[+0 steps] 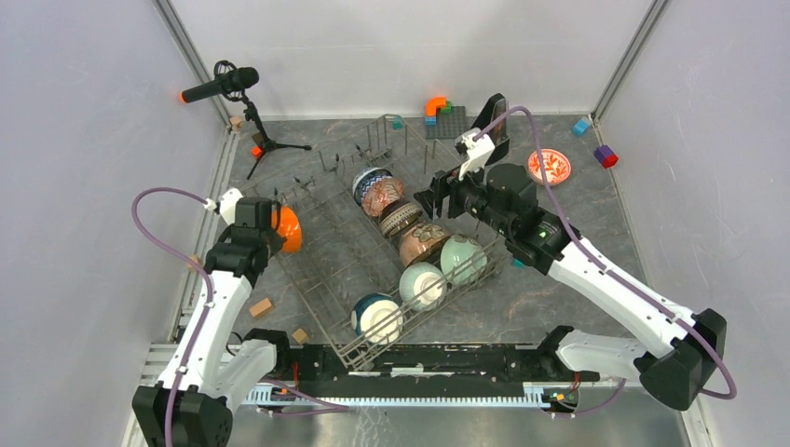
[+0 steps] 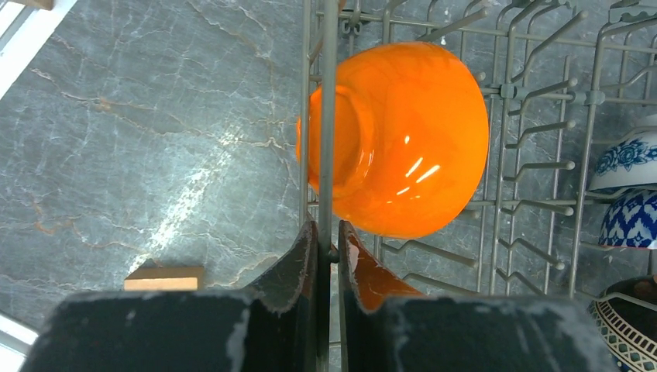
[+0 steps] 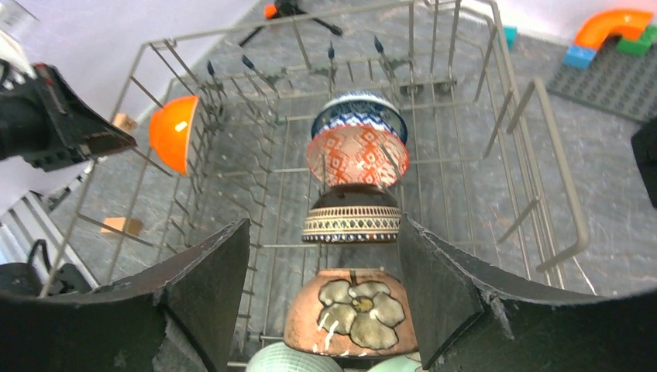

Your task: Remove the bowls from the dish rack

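Note:
The dish rack [image 1: 321, 307] holds several bowls. At its left side, an orange bowl [image 2: 422, 139] is tipped on edge, partly behind the rack's rail [image 2: 328, 101]. My left gripper is shut on that rail, with the orange bowl just beyond the fingertips. My right gripper is open and empty over the right part of the rack. Past its fingers stand a brown banded bowl [image 3: 352, 225], a flower-painted bowl [image 3: 352, 310] and an orange-patterned bowl [image 3: 356, 151]. Nearer the front are pale green bowls [image 1: 422, 286] and a blue-and-white bowl [image 1: 377, 318].
An orange-patterned dish [image 1: 550, 167] rests on the floor right of the rack. A dark metronome-like object [image 1: 498, 116], building blocks [image 1: 435, 107] and a microphone stand [image 1: 265, 140] occupy the back. Open floor lies to the right.

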